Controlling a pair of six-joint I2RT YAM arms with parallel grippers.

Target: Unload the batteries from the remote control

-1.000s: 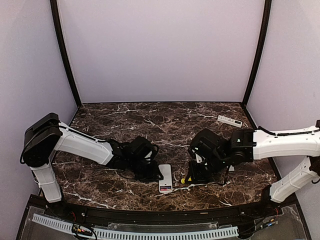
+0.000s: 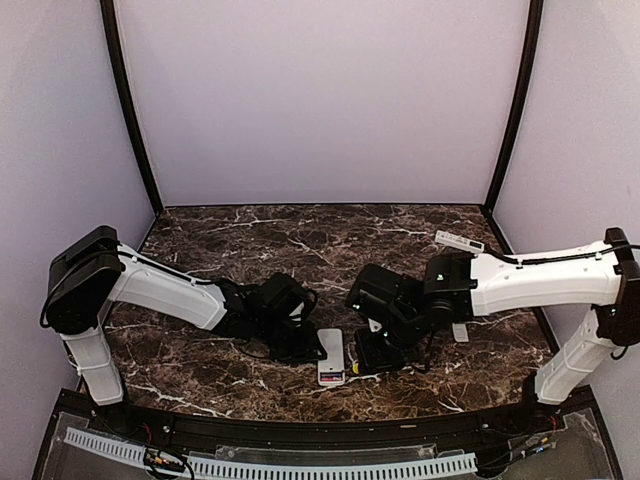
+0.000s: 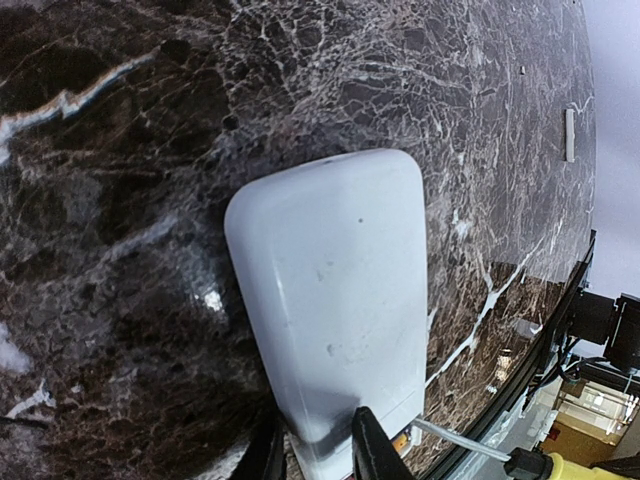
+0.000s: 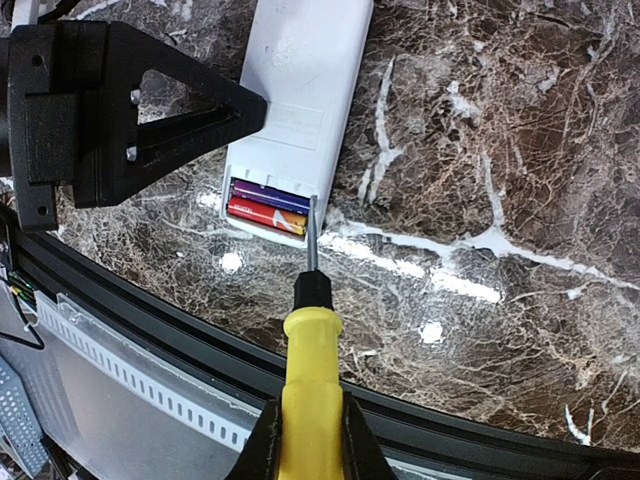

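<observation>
A white remote control (image 2: 331, 350) lies back up on the table. Its battery compartment shows a purple battery (image 4: 262, 195) and a red battery (image 4: 262, 214) side by side. My left gripper is shut on the remote's left edge, one finger over its back; the other finger's contact is partly hidden. My right gripper is shut on the yellow handle of a screwdriver (image 4: 312, 365). The metal tip of that tool reaches the compartment's right edge, by the batteries' ends; whether it touches them is unclear.
Another white remote-like object (image 2: 460, 241) rests at the back right. A small white piece (image 2: 460, 332) is partly hidden by the right arm. The table's front edge, with a black rail (image 4: 160, 320), runs close to the compartment end.
My right gripper has moved left with the screwdriver, bringing the tip from beside the remote to its compartment. The left arm and the remote have stayed in place.
</observation>
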